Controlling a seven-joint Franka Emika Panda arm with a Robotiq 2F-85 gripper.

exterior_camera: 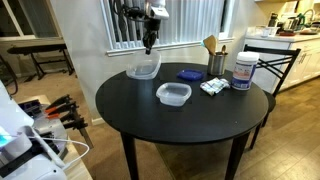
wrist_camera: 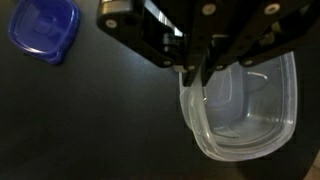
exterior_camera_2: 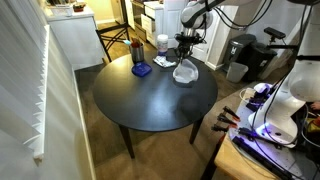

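Note:
My gripper (exterior_camera: 149, 48) is shut on the rim of a clear plastic container (exterior_camera: 145, 66), which hangs tilted above the far left part of the black table. A second clear container (exterior_camera: 174, 94) rests on the table, to the right of and nearer than the held one in exterior view 1. From the other side, exterior view 2 has the gripper (exterior_camera_2: 185, 56) over the see-through container (exterior_camera_2: 186, 73). Up close in the wrist view, the fingers of my gripper pinch the clear rim (wrist_camera: 202, 128); the arm covers part of the container.
A blue lid (exterior_camera: 190, 75) lies toward the table's back, near a utensil holder (exterior_camera: 217, 65). A folded cloth (exterior_camera: 214, 87) and a white tub (exterior_camera: 244, 71) stand on the right. The front of the round table (exterior_camera: 180, 125) is bare.

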